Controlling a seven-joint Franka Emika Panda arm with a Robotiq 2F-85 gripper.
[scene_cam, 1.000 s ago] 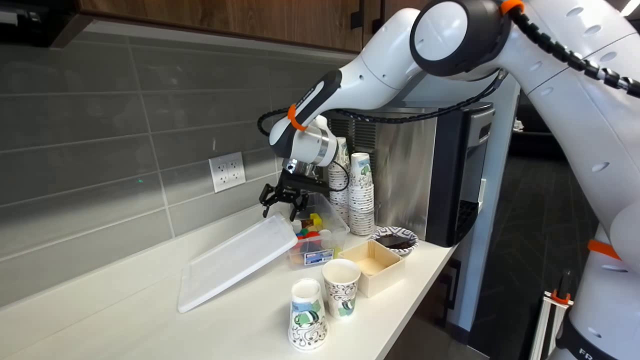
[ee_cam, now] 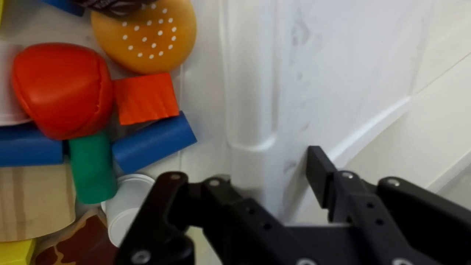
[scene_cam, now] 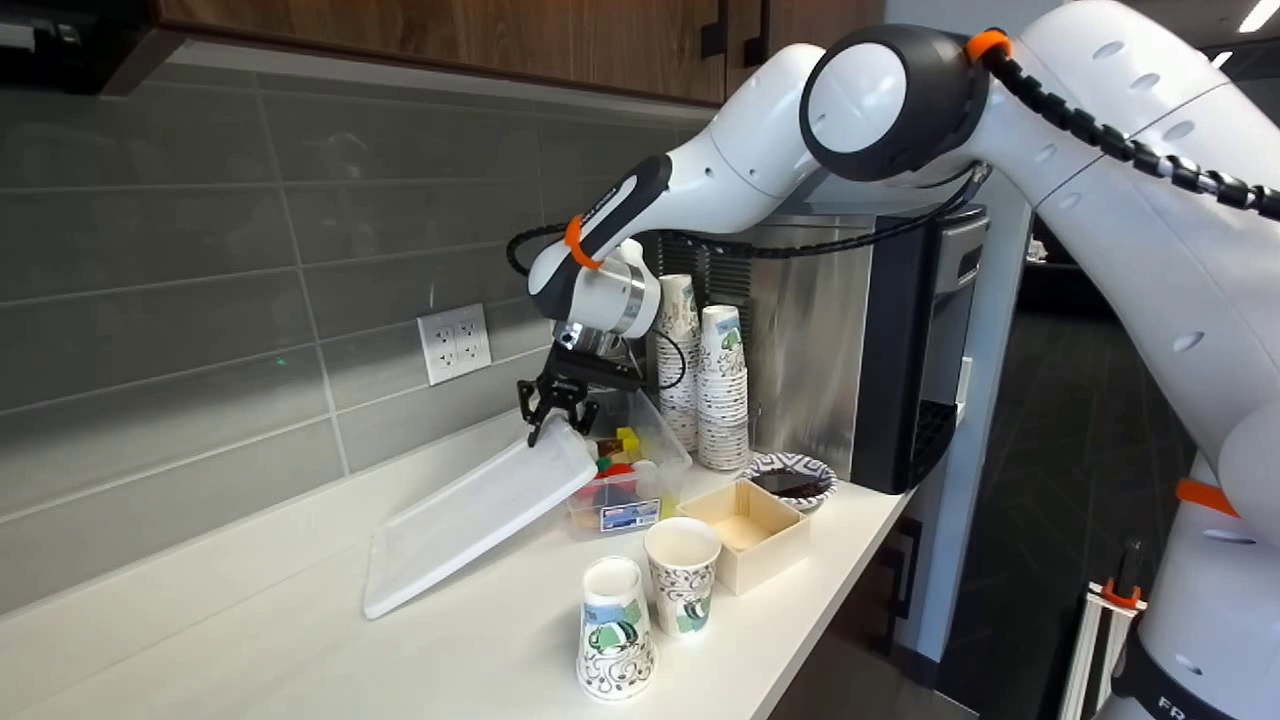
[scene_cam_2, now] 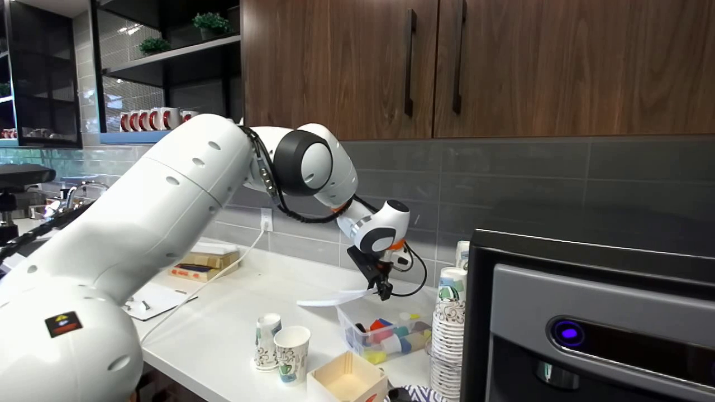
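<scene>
A white lid leans at a slant, its low end on the counter and its raised end against the clear plastic bin. Around that raised end is my gripper, pointing down and part open. In the wrist view, one finger is on the outer side of the lid; the other finger is on the side towards the bin. Whether either one touches the lid cannot be told. Inside the bin lie a red soft piece, a toy bun and several blocks.
Two paper cups and a square wooden box stand in front of the bin. Tall cup stacks and a patterned bowl are to its right. A tiled wall runs close behind. Counter at front left is bare.
My gripper has come down slightly onto the lid's raised end, and its fingers are closer together. The lid's low end has slid a little to the right, and the bin a little left.
</scene>
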